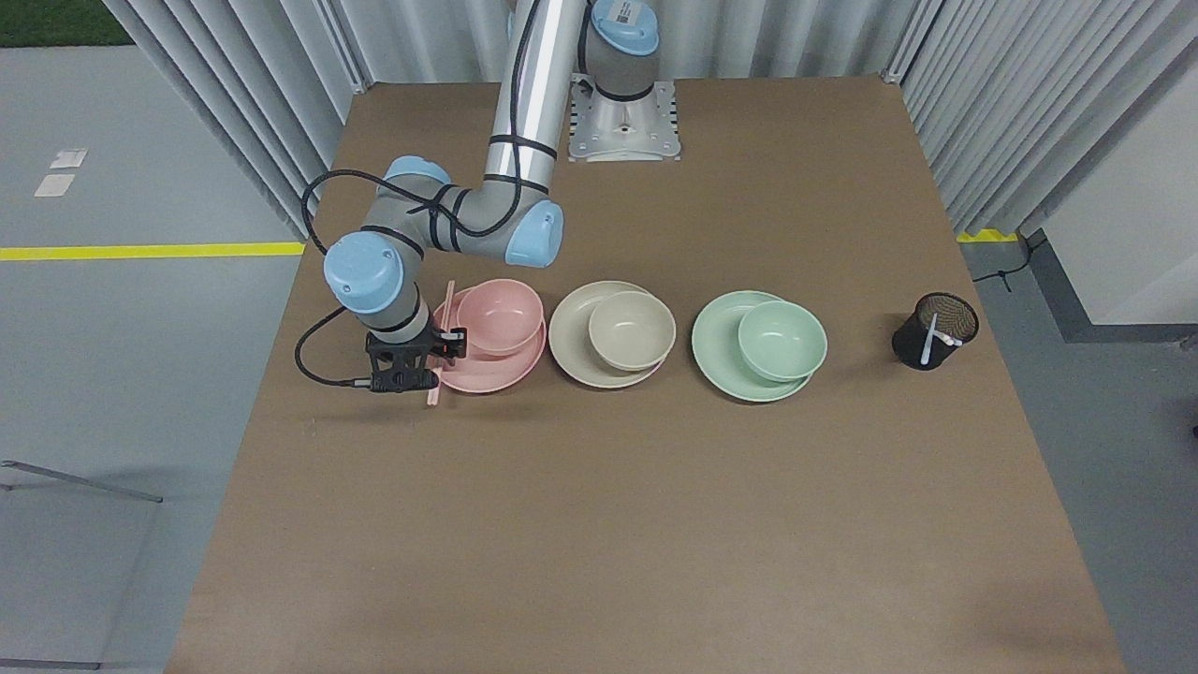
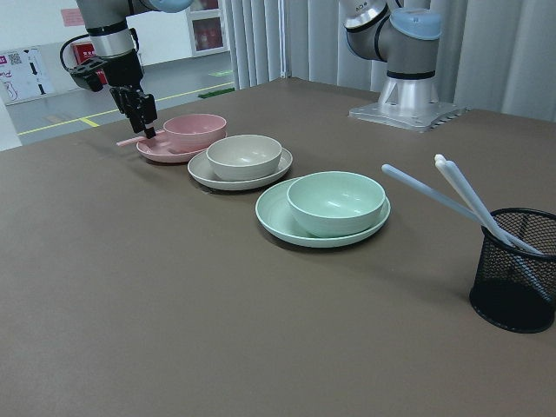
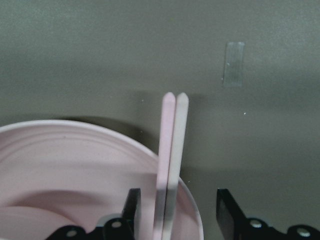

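Note:
Pink chopsticks (image 3: 164, 160), one looking paler, lie side by side across the rim of the pink plate (image 3: 90, 170) at the left of the table, beside the pink bowl (image 1: 501, 315). My gripper is low over them, open, its fingers either side of the pair with nothing clamped. In the camera front view the wrist housing (image 1: 404, 361) partly hides the plate.
A cream plate with bowl (image 1: 631, 329) and a green plate with bowl (image 1: 781, 338) stand to the right. A black mesh cup (image 1: 915, 350) with sticks is at the far right. The front of the table (image 1: 651, 528) is clear.

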